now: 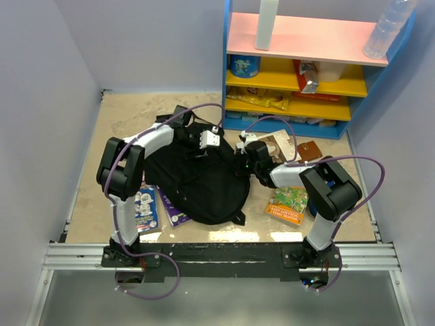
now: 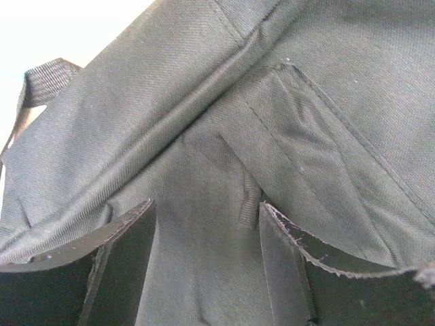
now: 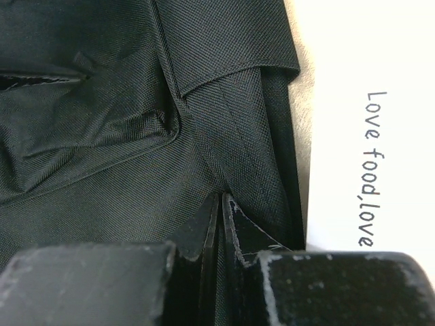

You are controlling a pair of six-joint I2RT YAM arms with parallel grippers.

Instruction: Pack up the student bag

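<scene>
A black fabric bag (image 1: 190, 190) lies spread on the table between the arms. My left gripper (image 1: 198, 151) is over its upper middle, its fingers part open against the folded cloth in the left wrist view, with a ridge of fabric (image 2: 248, 197) by the right finger. My right gripper (image 1: 241, 163) is at the bag's right edge; in the right wrist view its fingertips are close together on a fold of cloth (image 3: 238, 136), and whether fabric is between them is hard to tell.
Books lie left (image 1: 145, 209) and right (image 1: 289, 207) of the bag, with a printed card (image 3: 367, 163) and a brown wallet (image 1: 309, 151) at right. A blue shelf unit (image 1: 306, 34) with bottles and snacks stands behind. Bare table shows at the upper left.
</scene>
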